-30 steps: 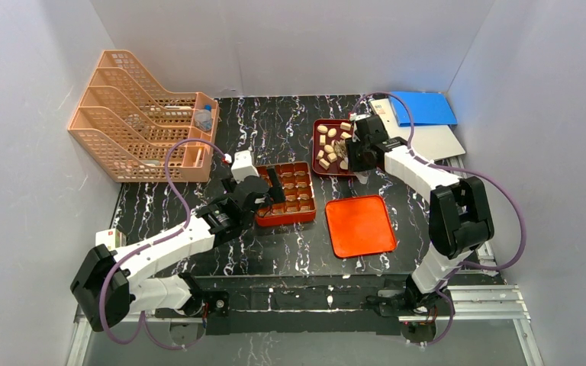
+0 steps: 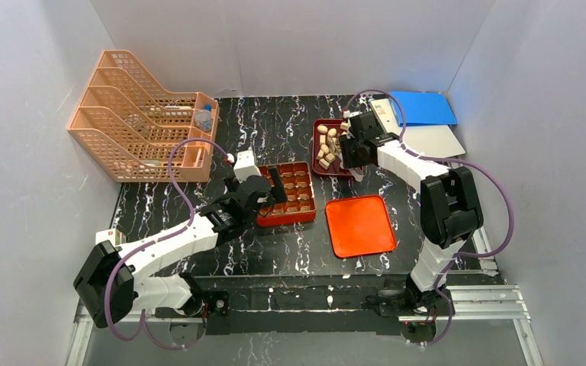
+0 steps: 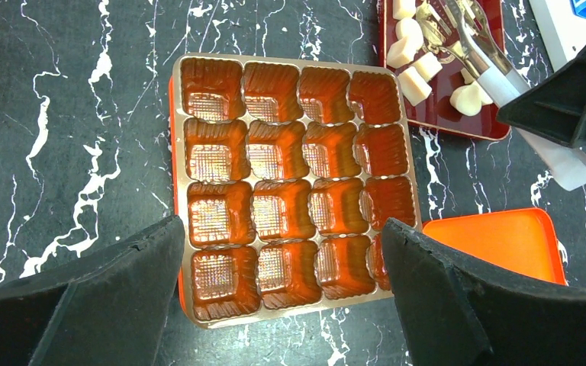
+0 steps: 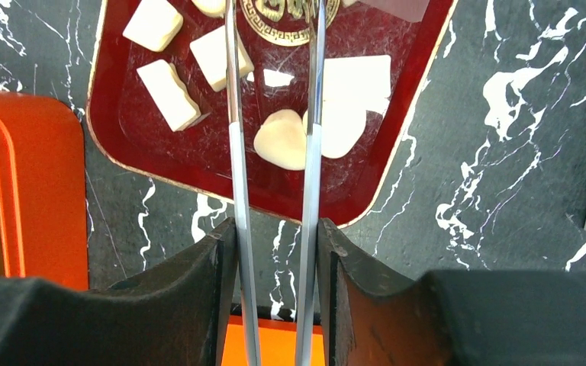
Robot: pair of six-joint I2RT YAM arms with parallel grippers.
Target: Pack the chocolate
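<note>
An empty gold-brown insert with square compartments (image 3: 278, 183) sits in an orange box (image 2: 287, 216), under my open left gripper. Right of it, a dark red tray (image 2: 320, 168) holds several cream chocolates, blocks (image 4: 160, 95) and rounded pieces (image 4: 278, 141). My right gripper reaches over this tray with long metal tongs (image 4: 240, 183) held in it, their two arms apart and part open. The tongs' tips are cut off at the top of the right wrist view, so what lies between them is hidden there.
An orange tray (image 2: 360, 226) lies empty in front of the red tray. A peach rack (image 2: 137, 130) stands back left; a white board (image 2: 427, 141) and blue folder (image 2: 420, 107) lie back right. Bare dark table surrounds the trays.
The right arm has shifted slightly left and back over the red tray, its elbow moving left. The left arm has barely moved.
</note>
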